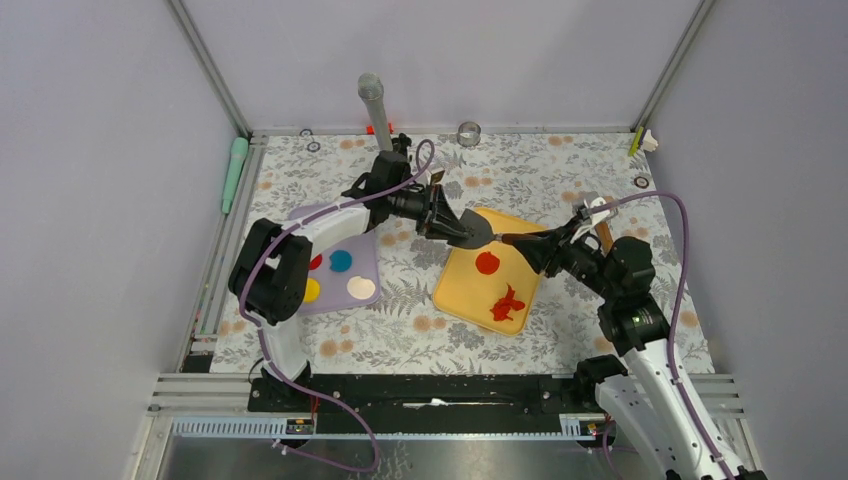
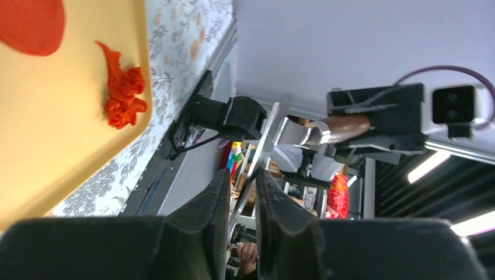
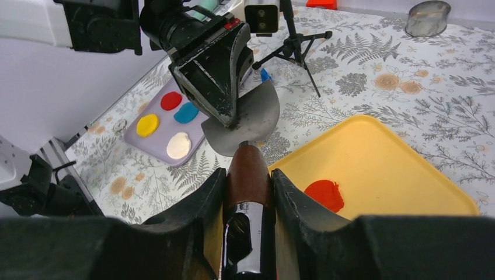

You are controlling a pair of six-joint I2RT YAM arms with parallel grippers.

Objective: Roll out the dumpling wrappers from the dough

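A metal spatula (image 1: 476,228) is held above the yellow tray (image 1: 450,300). My right gripper (image 1: 530,243) has its fingers round the brown handle (image 3: 248,178). My left gripper has its fingertips on either side of the blade (image 3: 260,114), touching or very near it; how tightly is unclear. On the tray lie a round flattened red dough piece (image 1: 488,263) and irregular red scraps (image 1: 508,305).
A lilac tray (image 1: 340,290) with several coloured dough discs is at the left. A metal ring cutter (image 1: 469,133) stands at the back. A green rolling pin (image 1: 236,170) lies along the left edge.
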